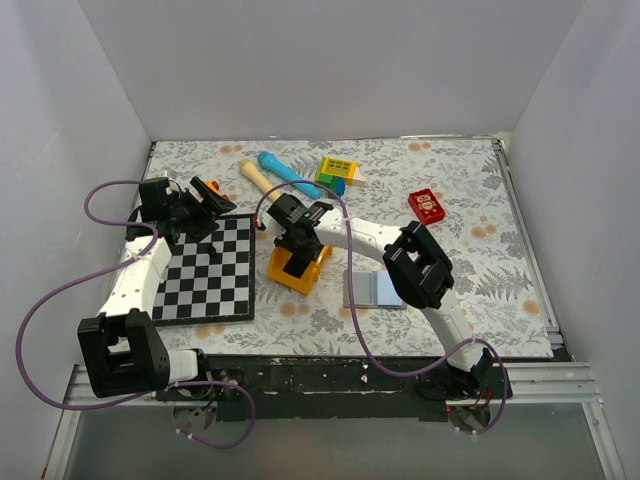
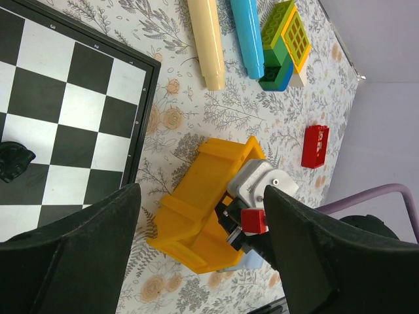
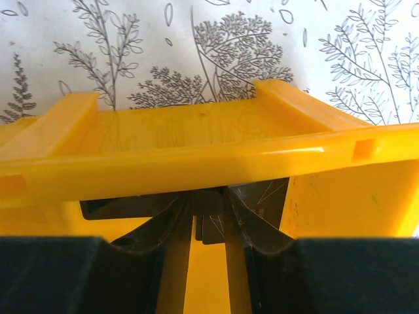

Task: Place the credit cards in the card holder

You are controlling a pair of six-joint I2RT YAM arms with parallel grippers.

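In the top view, black cards (image 1: pixel 297 264) lie inside a yellow box (image 1: pixel 283 281) near the table's middle. My right gripper reaches down into that box. In the right wrist view, the right gripper has its fingers a narrow gap apart, right over the black cards (image 3: pixel 258 196); no card clearly shows gripped between them. A flat, pale grey-blue piece (image 1: pixel 376 289), perhaps the card holder, lies to the box's right. My left gripper is wide open and empty, high above the table; the yellow box (image 2: pixel 206 178) shows below it.
A chessboard (image 1: pixel 205 270) with a dark piece (image 1: pixel 211 249) covers the left side. Behind the box lie a cream rod (image 1: pixel 256 178), a blue one (image 1: pixel 285 172) and coloured blocks (image 1: pixel 338 172). A small red block with an owl on it stands back right. The right side is mostly clear.
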